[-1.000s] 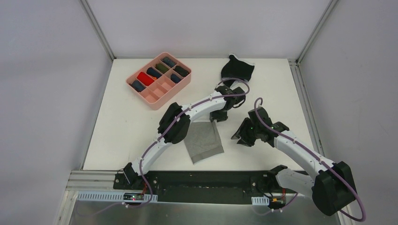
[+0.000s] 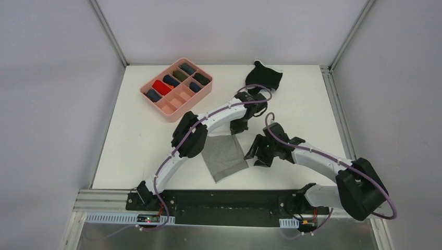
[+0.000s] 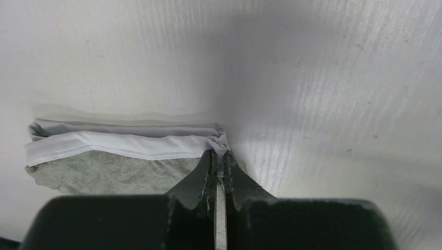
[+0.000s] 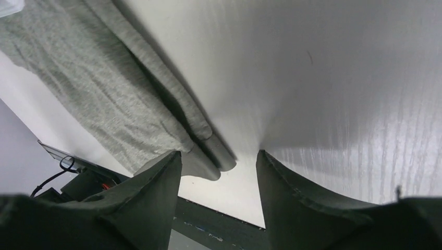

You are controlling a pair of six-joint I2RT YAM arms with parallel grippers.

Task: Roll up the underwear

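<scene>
The folded grey underwear (image 2: 221,156) lies flat at the table's front middle, with a white waistband (image 3: 114,146) along one edge in the left wrist view. My left gripper is shut at that band's end, a thin bit of fabric between its fingertips. My right gripper hangs open at the opposite end of the side fold, fingertips apart on either side of the grey cloth's corner (image 4: 211,159). In the top view the right gripper (image 2: 254,158) is just right of the cloth.
A pink divided box (image 2: 171,108) with several rolled garments stands at the back left. A black cloth (image 2: 264,75) lies at the back right. The table (image 2: 127,140) is otherwise clear at the left and far right.
My right gripper has moved left to the underwear's near right corner. My left gripper has shifted slightly left, and the cloth's upper part a little with it.
</scene>
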